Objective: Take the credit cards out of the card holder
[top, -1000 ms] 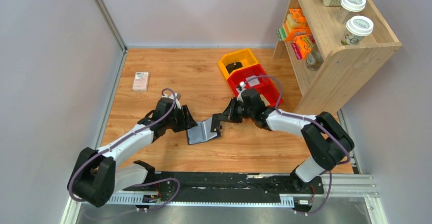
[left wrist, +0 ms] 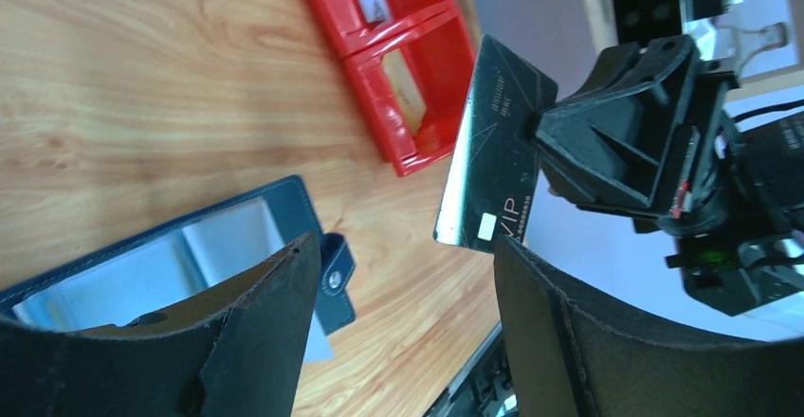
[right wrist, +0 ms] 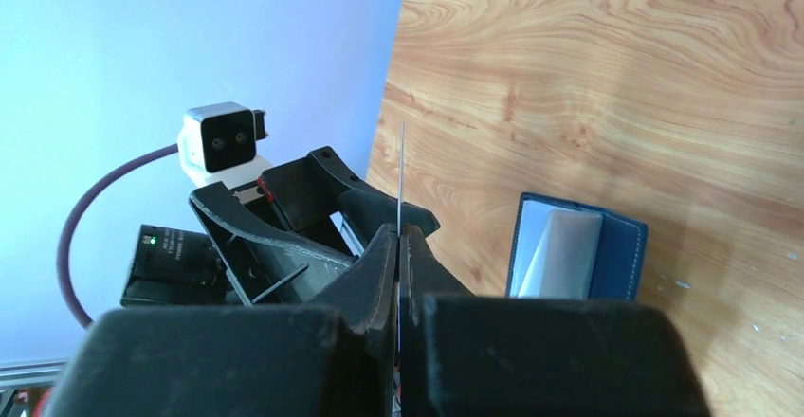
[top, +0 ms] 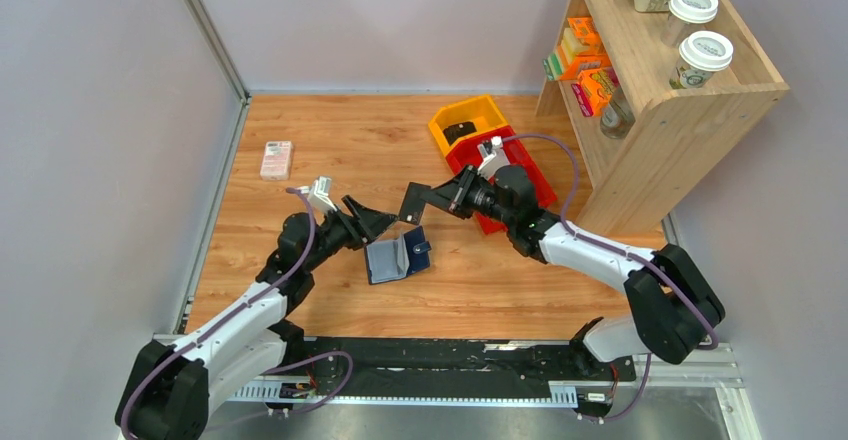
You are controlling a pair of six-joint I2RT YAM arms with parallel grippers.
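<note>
A dark card marked VIP is held upright by my right gripper (top: 430,196), which is shut on it; in the right wrist view it shows edge-on as a thin line above the fingertips. My left gripper (top: 388,218) is open and empty, just left of the card. Below them the card holder (top: 388,260), dark blue with pale inner sleeves, lies open on the table (top: 300,290). Whether further cards are inside it cannot be told.
A red bin (top: 535,175) and a yellow bin (top: 480,110) stand behind my right gripper. A wooden shelf (top: 660,160) with jars and boxes is at the right. A pale pack (top: 276,160) lies at back left, with clear table around it.
My right gripper has risen and shifted away from the card holder with the card in it, uncovering the holder. My left gripper has also moved up and slightly right.
</note>
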